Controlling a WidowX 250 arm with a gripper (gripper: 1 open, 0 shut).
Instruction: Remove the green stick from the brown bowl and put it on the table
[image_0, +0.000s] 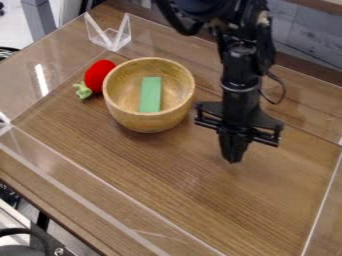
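Observation:
The green stick lies inside the brown bowl, which stands left of centre on the wooden table. To the right of the bowl and apart from it, the black gripper hangs low over the table, pointing down. Its dark parts blend together, so whether its fingers are apart does not show. No object is visible at its tip.
A red vegetable-like object with a green end sits just left of the bowl. Behind it is a clear, angular container. The table's front and right areas are bare.

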